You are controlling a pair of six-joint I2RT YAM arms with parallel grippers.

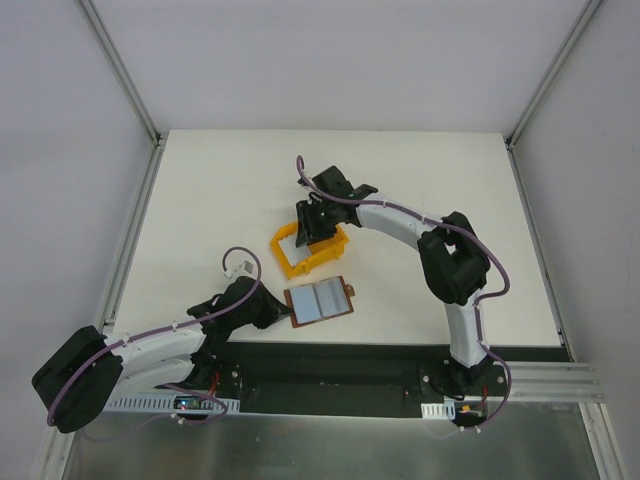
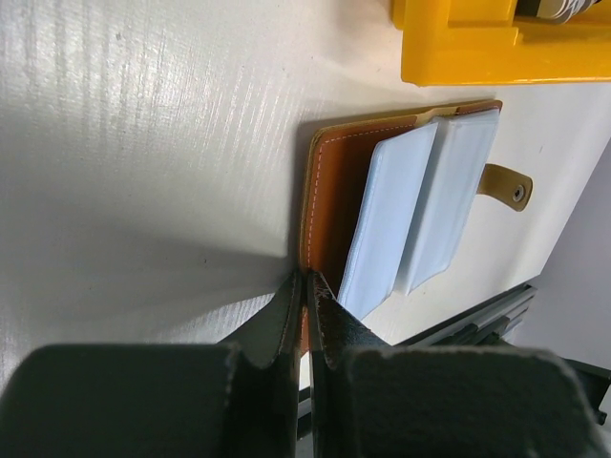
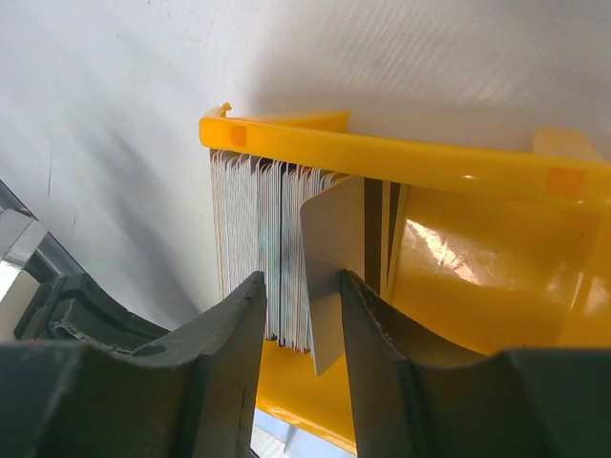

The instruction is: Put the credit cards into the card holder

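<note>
The brown card holder (image 1: pixel 320 302) lies spread on the table with its clear sleeves up. My left gripper is shut at the holder's near left edge, with a thin brown strip of cover (image 2: pixel 320 205) showing between its fingertips. In the yellow box, a row of cards (image 3: pixel 253 229) stands packed at one end. One greyish card (image 3: pixel 325 248) leans out at the row's end. My right gripper is part open over the box, its fingers on either side of the end cards. The right-hand finger touches or nearly touches the leaning card.
The yellow box (image 1: pixel 322 261) stands just behind the holder, close to it, with an empty section beside the cards. A snap strap (image 2: pixel 506 187) sticks out from the holder's far side. White table (image 1: pixel 430 165) is clear behind and to the right.
</note>
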